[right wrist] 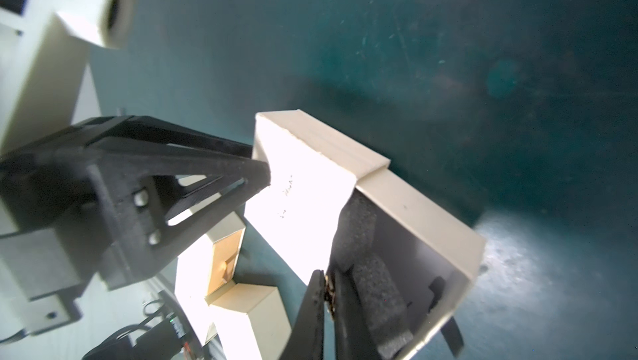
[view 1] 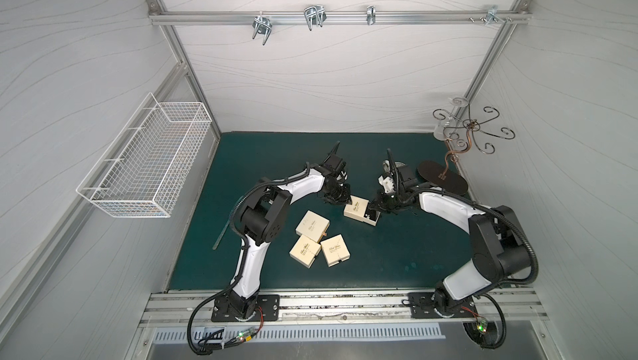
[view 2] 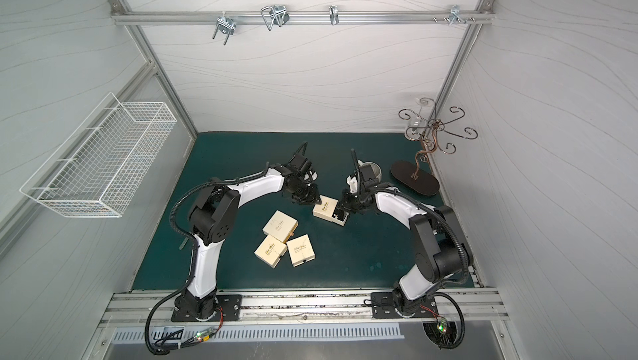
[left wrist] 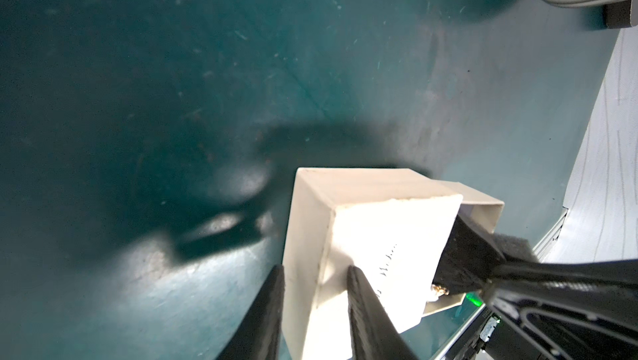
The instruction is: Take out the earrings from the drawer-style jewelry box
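A cream jewelry box (left wrist: 398,247) lies on the green table with its drawer (right wrist: 422,227) slid out to the right. My left gripper is shut on the box wall at the end away from the drawer. At the drawer's opening is my right gripper, its fingers close together. A small gold earring piece (right wrist: 329,297) shows between them; whether they grip it firmly is unclear. From the left wrist view, a gold and pearly earring (left wrist: 437,291) appears by the right fingertips. Grey foam (right wrist: 378,300) lines the drawer, partly covered by the fingers.
Three more cream boxes (view 1: 312,225) sit in front, left of the opened one. A whitish ribbed cup (view 2: 369,172) stands behind the right gripper. The scrolled metal stand (view 1: 442,177) is at the right rear. Bare table lies at front right.
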